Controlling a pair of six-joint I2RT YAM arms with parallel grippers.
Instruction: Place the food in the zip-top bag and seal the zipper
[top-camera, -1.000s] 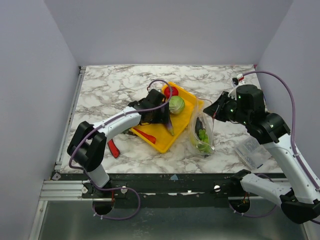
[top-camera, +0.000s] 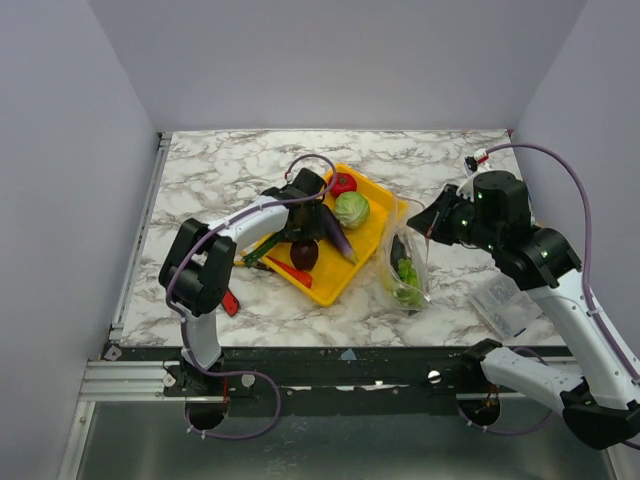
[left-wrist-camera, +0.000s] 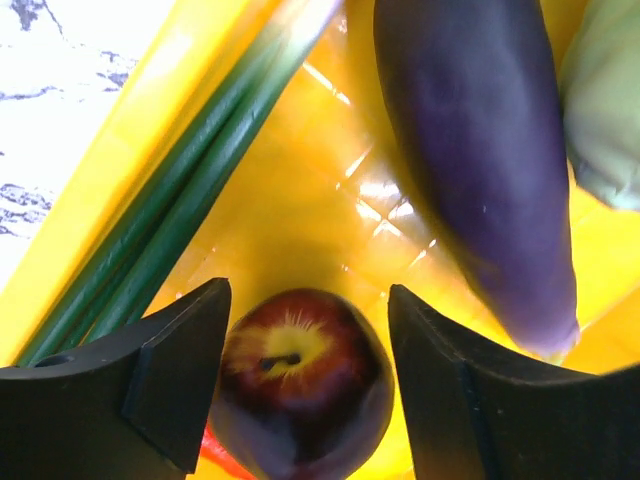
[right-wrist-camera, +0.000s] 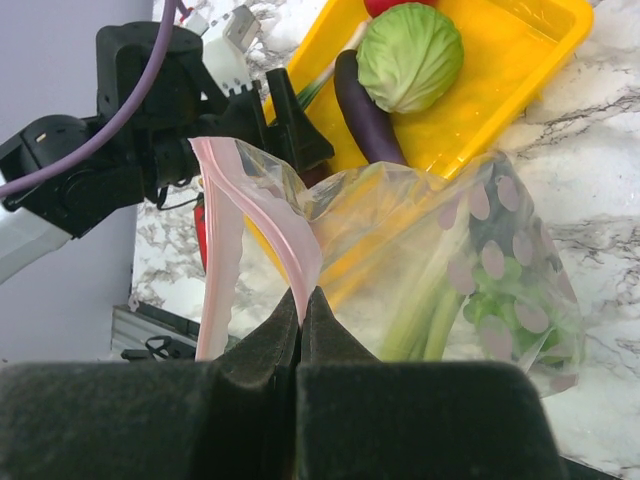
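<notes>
My left gripper stands part open over the dark plum-like fruit (left-wrist-camera: 300, 390) in the yellow tray (top-camera: 335, 275), a finger either side of it. An eggplant (left-wrist-camera: 470, 150), green stalks (left-wrist-camera: 185, 190), a cabbage (top-camera: 351, 208) and a tomato (top-camera: 342, 183) lie in the tray too. My right gripper is shut on the pink zipper edge of the clear bag (top-camera: 390, 280), held upright beside the tray. Leafy greens (top-camera: 408, 275) and a dark long item show inside the bag.
A red item (top-camera: 229, 300) lies on the marble table left of the tray. A clear flat bag or sheet (top-camera: 505, 305) lies at the front right. The table's back is clear.
My left gripper has pulled back to the left from over the eggplant, and the dark fruit shows more clearly in the top view. The right arm has not moved.
</notes>
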